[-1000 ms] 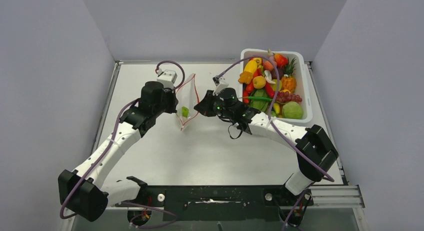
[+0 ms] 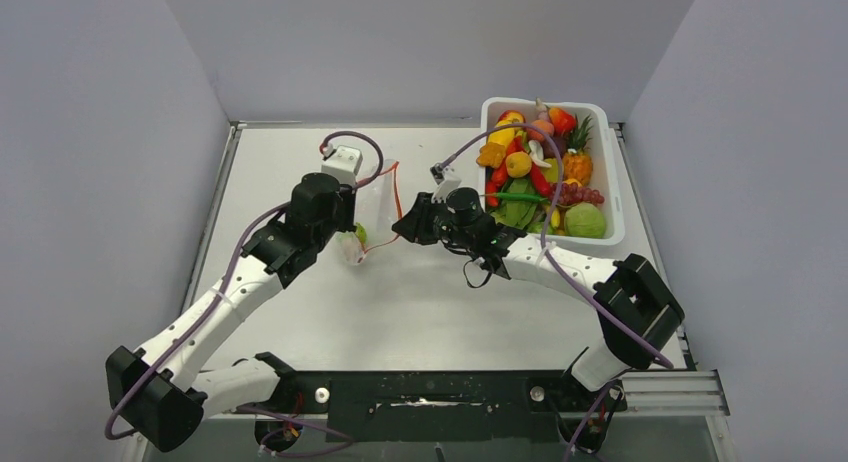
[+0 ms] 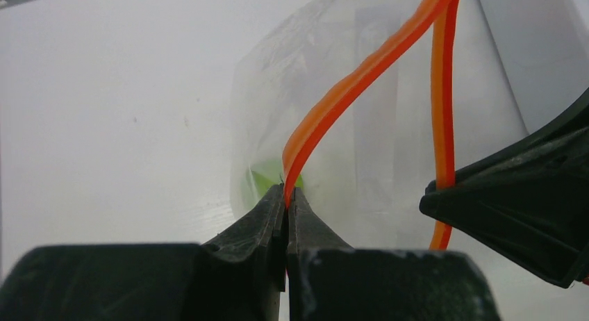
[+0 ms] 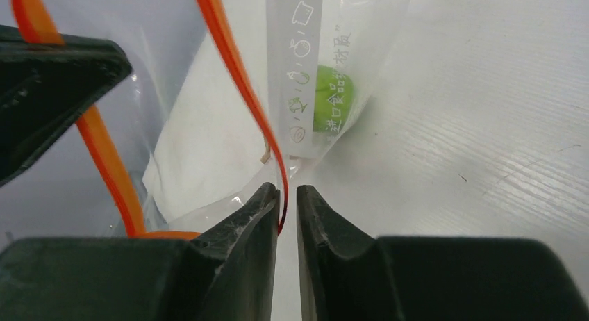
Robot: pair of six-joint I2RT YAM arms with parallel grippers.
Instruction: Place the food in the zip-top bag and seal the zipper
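Observation:
A clear zip top bag (image 2: 377,197) with orange zipper edges stands with its mouth parted. Inside, low down, lies a green food item (image 4: 333,99), seen through the film. My left gripper is shut on one orange edge (image 3: 347,85) of the mouth. Opposite it, my right gripper is slightly open, a narrow gap showing between its fingertips. The other orange edge (image 4: 243,78) runs down into that gap, close against the left-hand finger (image 4: 257,206). From above, both grippers flank the bag, partly covering it.
A white bin (image 2: 612,207) full of varied fruit and vegetables stands at the back right, behind the right arm. The table's front middle (image 2: 400,322) is clear, and so is its left side.
Both arms have shifted slightly. The bag's mouth has stayed open between them.

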